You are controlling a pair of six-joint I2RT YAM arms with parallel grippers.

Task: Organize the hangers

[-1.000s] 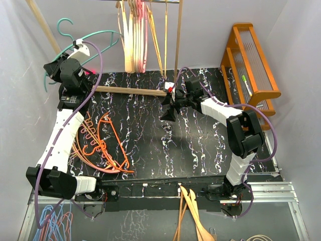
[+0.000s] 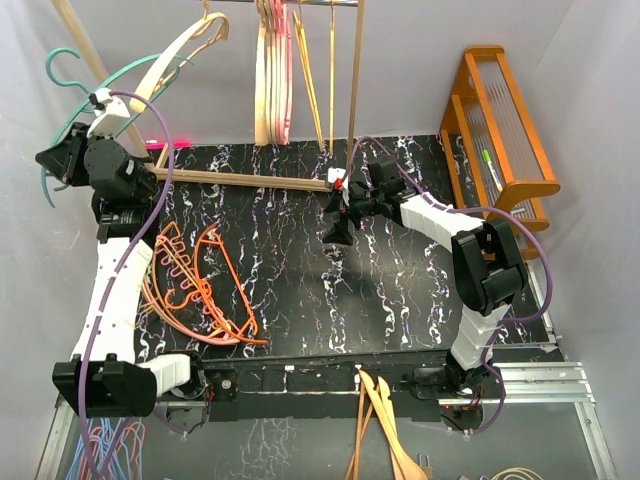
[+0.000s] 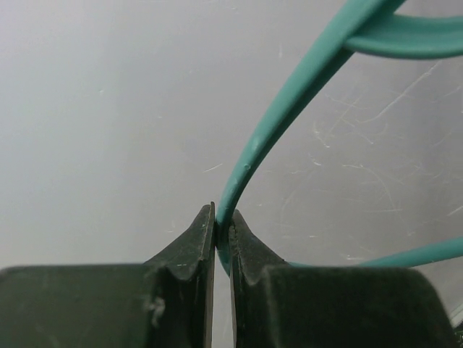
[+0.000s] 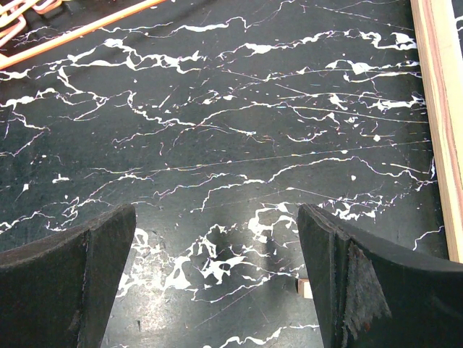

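Observation:
In the top view my left gripper is raised at the far left, shut on a teal hanger; the left wrist view shows the teal hanger between its fingers. A wooden hanger hangs beside it near the rail; more wooden and pink hangers hang in the middle. Orange and pink hangers lie on the left of the dark table. My right gripper stands open and empty over the table beside the wooden base bar.
An orange wooden shelf stands at the right. Wooden hangers lie beyond the front edge, blue and pink ones at bottom left. The middle and right of the tabletop are clear.
My left arm has moved left with the teal hanger. The wooden hanger near it has swung left and tilted. My right arm is nearly still.

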